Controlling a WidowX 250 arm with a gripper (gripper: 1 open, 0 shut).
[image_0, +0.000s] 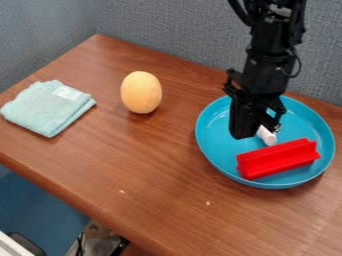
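Note:
My black gripper (254, 118) is over the blue plate (214, 135) on the right of the table, its fingers just behind a red block (275, 158) that lies on the plate. A small white object (267, 135) shows beside the fingertips, partly hidden by them; I cannot tell whether it is held. How far the fingers are apart is unclear.
An orange ball (142, 92) stands left of the plate. A folded pale cloth (47, 107) lies at the left. The front middle of the wooden table (127, 190) is clear. A grey padded wall rises behind.

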